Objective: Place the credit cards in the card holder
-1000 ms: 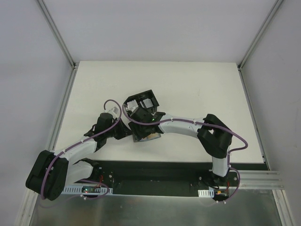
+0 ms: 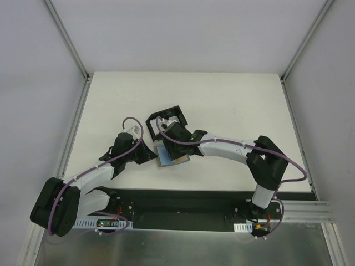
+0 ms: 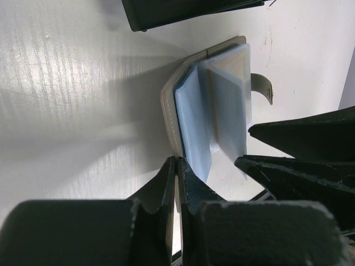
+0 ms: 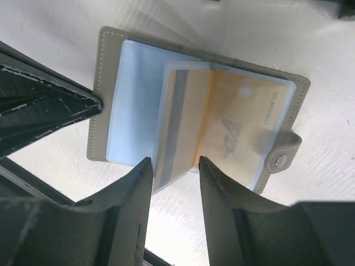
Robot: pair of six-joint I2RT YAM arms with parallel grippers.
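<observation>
The grey card holder (image 4: 100,133) lies open, with blue sleeves (image 3: 194,127) and an orange card (image 4: 244,122) visible through the clear pockets on its right half. My left gripper is shut at the holder's left edge, with that edge between its tips. My right gripper stands part open over the holder, its left fingertip beside the edge of a raised clear flap showing a striped card face (image 4: 180,122).
A black tray (image 2: 177,111) with white items inside sits just behind the holder. The table (image 2: 238,100) is clear to the right and at the back.
My right arm has shifted to the right in the top view, uncovering more of the holder's blue left side. The left arm has stayed still.
</observation>
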